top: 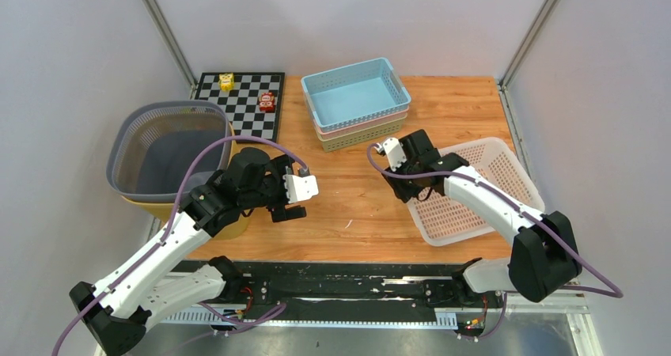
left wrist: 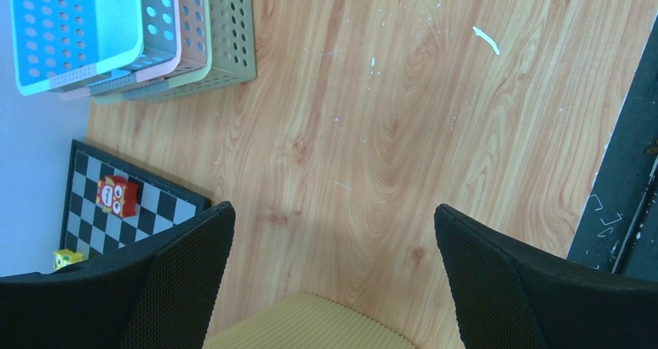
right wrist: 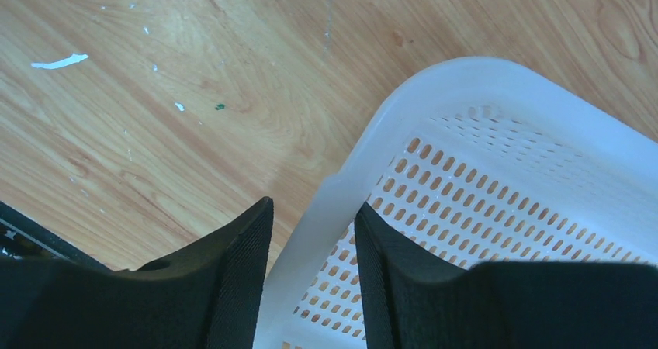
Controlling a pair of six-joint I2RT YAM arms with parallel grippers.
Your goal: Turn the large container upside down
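Observation:
A white perforated basket (top: pixel 501 164) lies open side up on the right of the table, turned at an angle and partly covered by my right arm. My right gripper straddles its left-hand rim (right wrist: pixel 322 217), with one finger (right wrist: pixel 247 244) outside and the other (right wrist: pixel 372 244) inside. Both fingers are close to the rim, which runs slantwise between them; a firm hold cannot be made out. Over the left-centre of the table, my left gripper is open, only bare wood beneath it.
A large grey bin (top: pixel 129 182), set in a yellow one (top: pixel 150 208), stands at far left beside my left arm. Stacked baskets, blue on top (top: pixel 316 107), stand at the back. A chequered board (top: pixel 245 119) carries two small toys. The table's middle is clear.

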